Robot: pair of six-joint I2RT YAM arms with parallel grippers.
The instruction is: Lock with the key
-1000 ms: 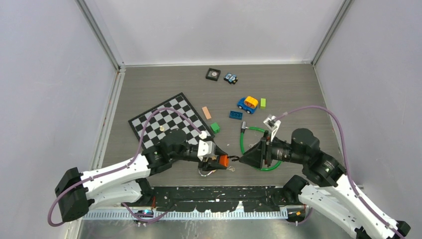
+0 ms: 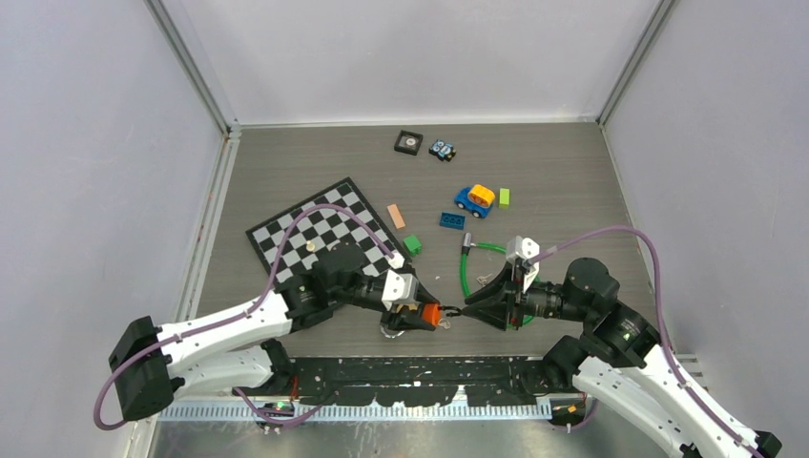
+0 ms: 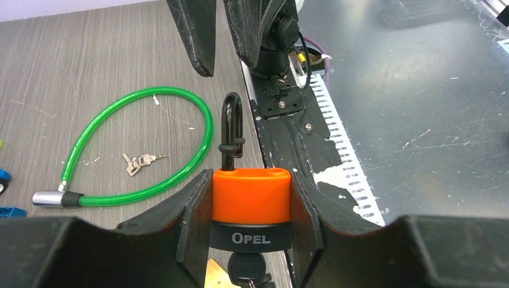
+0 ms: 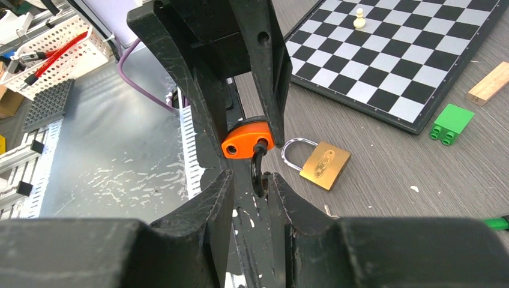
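Observation:
My left gripper is shut on an orange padlock (image 3: 252,192) marked OPEL, with a black shackle (image 3: 231,129) sticking out and a key partly visible below in the left wrist view. My right gripper faces the padlock, its fingertips close around the shackle's end in its wrist view; whether they grip it is unclear. A small bunch of keys (image 3: 141,161) lies on the table inside a green cable lock (image 3: 138,191). A brass padlock (image 4: 324,168) lies below.
A chessboard (image 2: 324,229) lies at the left. A green block (image 2: 412,244), wooden block (image 2: 396,217), blue brick (image 2: 451,219) and toy cars (image 2: 475,200) sit mid-table. The back corners are clear.
My right gripper has shifted and turned slightly, its tip now nearer the shackle of the orange padlock. The left gripper has barely moved.

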